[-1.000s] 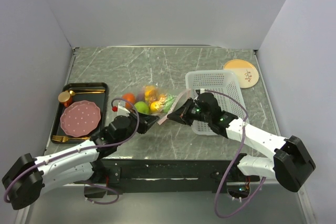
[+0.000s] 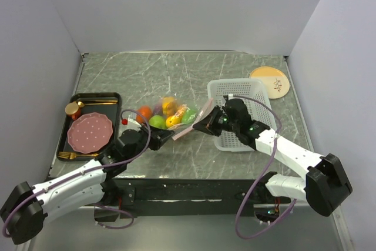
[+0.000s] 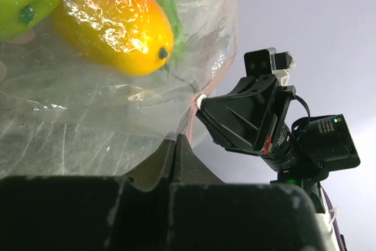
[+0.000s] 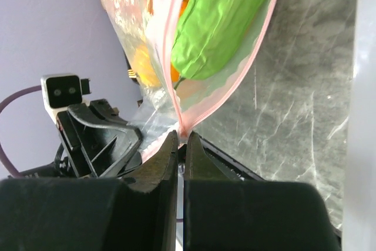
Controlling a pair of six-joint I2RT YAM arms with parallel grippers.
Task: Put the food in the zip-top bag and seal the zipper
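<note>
The clear zip top bag (image 2: 157,101) with a pink zip strip (image 2: 187,133) lies mid-table, with food inside: a green apple (image 2: 157,121), a yellow-orange fruit (image 3: 120,30), a green vegetable (image 4: 220,22) and others. My right gripper is shut on the pink strip at one side of the mouth, which gapes beyond it in the right wrist view. My left gripper is shut at the strip's front end, where the thin film and strip run to its fingertips. The strip stretches between both grippers. The exact grip on the left is hard to see.
A white basket (image 2: 228,84) stands close behind my right gripper. On the left, a black tray (image 2: 117,99) carries a pink plate (image 2: 90,133), cutlery and a cup (image 2: 73,109). A round board (image 2: 272,80) lies back right. The table's back is otherwise clear.
My right gripper has shifted a little to the right and back, my left one slightly left. The gap between them has widened, and a longer stretch of pink strip shows.
</note>
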